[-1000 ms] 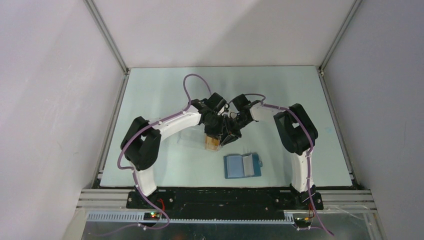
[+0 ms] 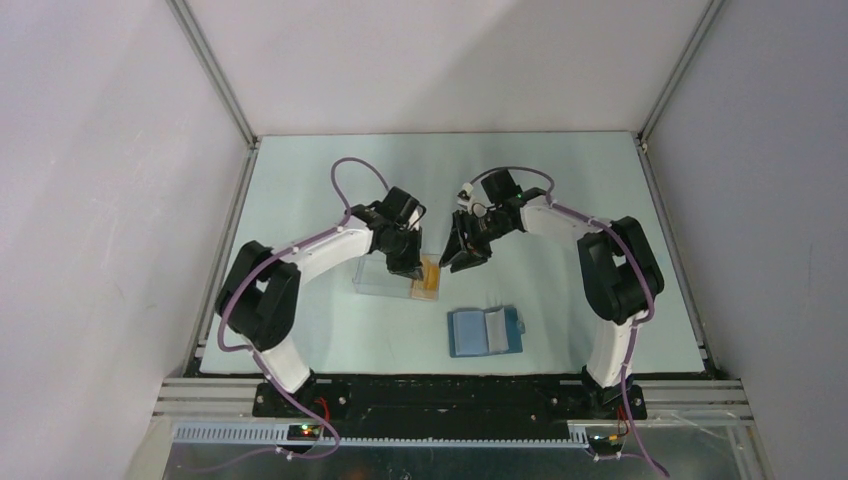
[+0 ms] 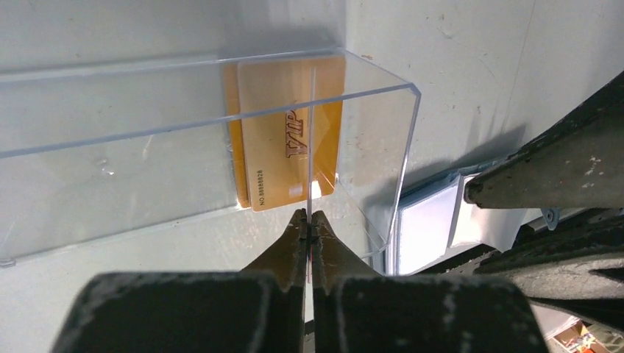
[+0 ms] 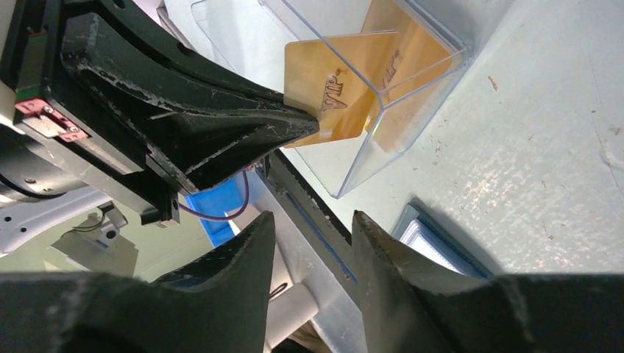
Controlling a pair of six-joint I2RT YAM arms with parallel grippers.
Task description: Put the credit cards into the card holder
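Note:
A clear acrylic box [image 2: 380, 280] lies mid-table, gold VIP credit cards [image 3: 274, 162] at its right end. My left gripper [image 2: 405, 270] is over that end; in the left wrist view its fingertips [image 3: 309, 224] are shut, the cards visible beyond them. The right wrist view shows the left gripper beside an upright-looking gold card [image 4: 331, 81]; whether it touches is unclear. My right gripper [image 2: 455, 258] stands just right of the box, its fingers apart in the right wrist view [image 4: 313, 228], nothing between them.
A blue card holder [image 2: 470, 330] with pale flaps lies at the front, right of centre, clear of both grippers. The back and sides of the table are free. A metal rail runs along the front edge.
Over the last second my left gripper has moved left along the box, away from the right gripper. The right arm has shifted right, opening a gap between the two.

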